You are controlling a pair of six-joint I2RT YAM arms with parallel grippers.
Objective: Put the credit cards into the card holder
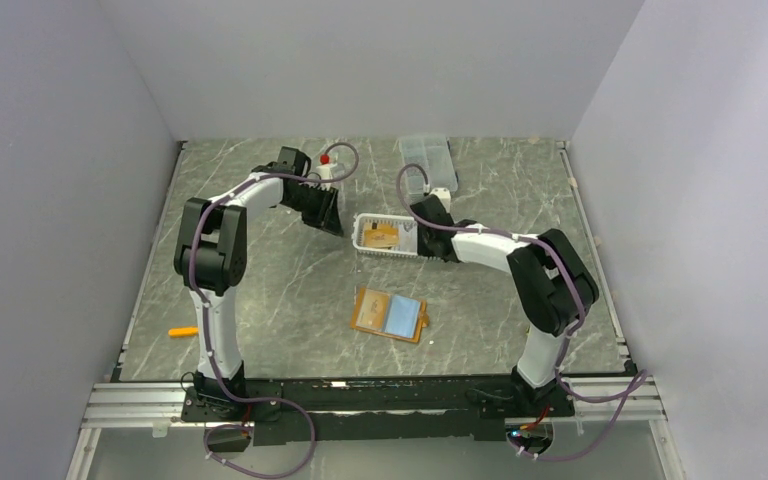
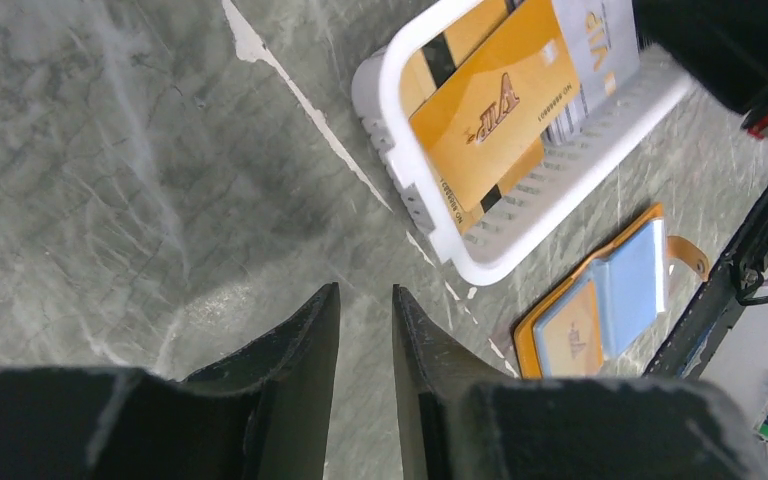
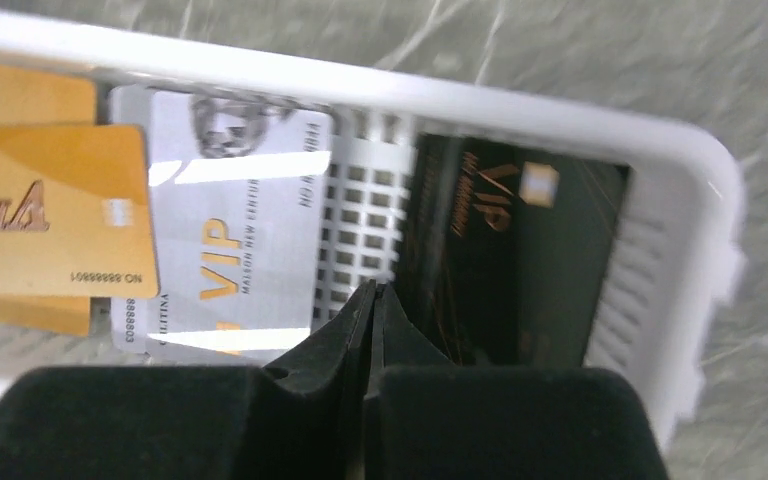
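A white basket holds gold cards, silver cards and a stack of black VIP cards. My right gripper is shut with nothing between its fingers. Its tips are over the basket, at the lower left side of the black stack in the right wrist view; the cards lie outside them. Left of the basket, my left gripper is open by a narrow gap, empty above bare table. The card holder lies open nearer the robot, its brown edge round a tan and a light blue side.
Behind the basket stands a clear plastic tray. An orange-handled tool rests at the left. Marble table is bare between the basket and the card holder, and widely so to either side.
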